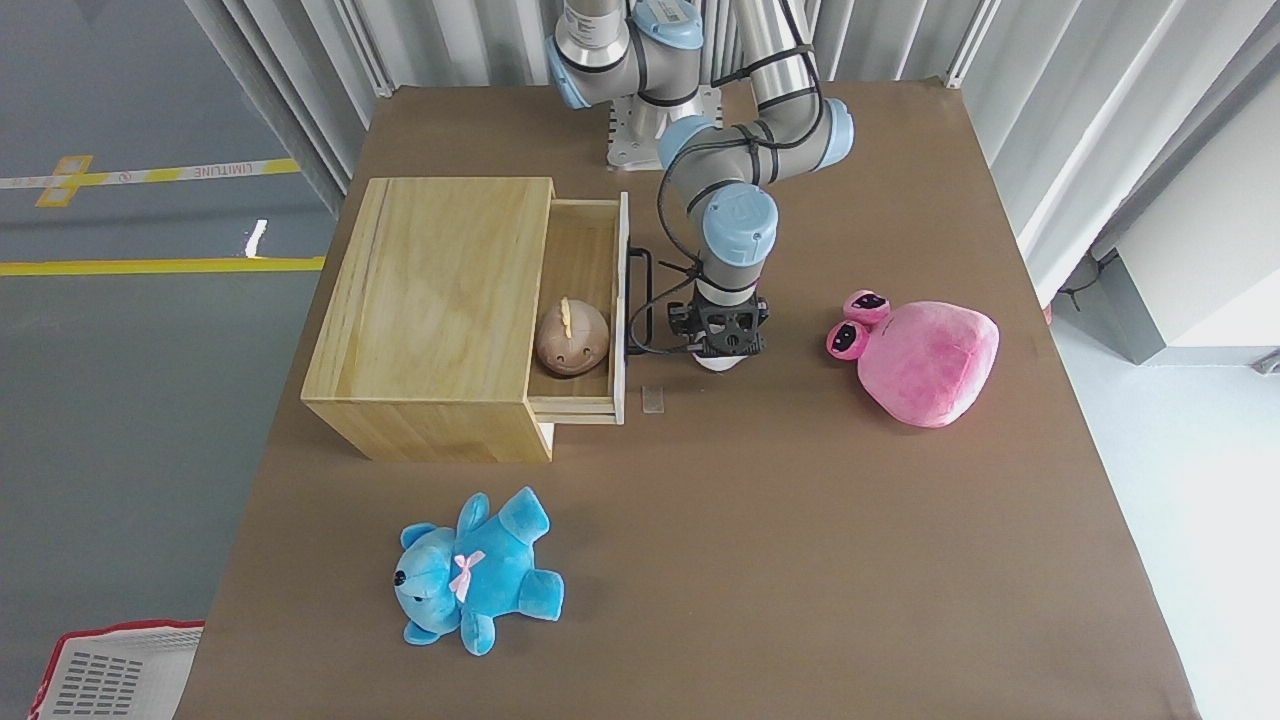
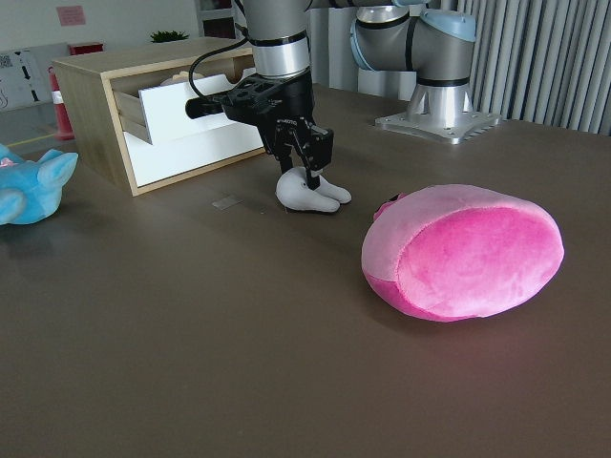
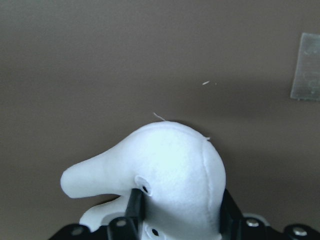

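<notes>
A small white plush toy (image 3: 175,165) with dot eyes lies on the table beside the open drawer, mostly hidden under the arm in the front view (image 1: 720,361). My gripper is down over it, a black finger on each side of the toy. In the left view the fingertips reach down onto the toy (image 2: 304,196). Whether they grip it or only straddle it is unclear.
A wooden cabinet (image 1: 426,300) has its drawer open, holding a brown round toy (image 1: 572,342). A pink plush (image 1: 924,366) lies to the right, a blue bear (image 1: 504,576) in front. The table's front right is clear.
</notes>
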